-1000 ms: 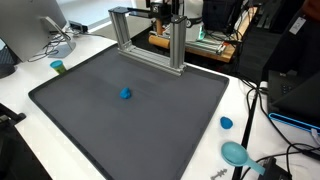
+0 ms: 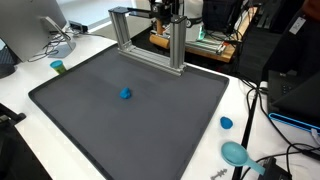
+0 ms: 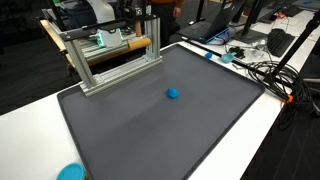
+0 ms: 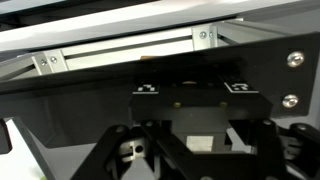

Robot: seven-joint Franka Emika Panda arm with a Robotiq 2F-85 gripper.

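Note:
My gripper (image 2: 160, 22) is at the metal frame (image 2: 150, 55) on the far edge of the grey board, partly cut off by the top of exterior view 1. An orange-brown cylinder-like piece (image 2: 159, 41) shows just below it; whether the two touch is unclear. In the wrist view, the gripper lies over a dark bar (image 4: 60, 88) of the frame, and its fingers are too dark to read. A small blue object (image 2: 126, 93) rests alone on the board, also visible as a blue piece (image 3: 172, 93) in exterior view 2.
The grey board (image 2: 130, 130) is mostly bare. A green cup (image 2: 58, 67) with a blue top stands off its far left edge. At the right lie a blue disc (image 2: 226, 123), a teal round thing (image 2: 238, 155) and black cables. The frame's uprights and bars crowd the gripper.
The dark gripper parts at the top of exterior view 1 have shifted slightly. The board, the blue object and the frame stay where they were.

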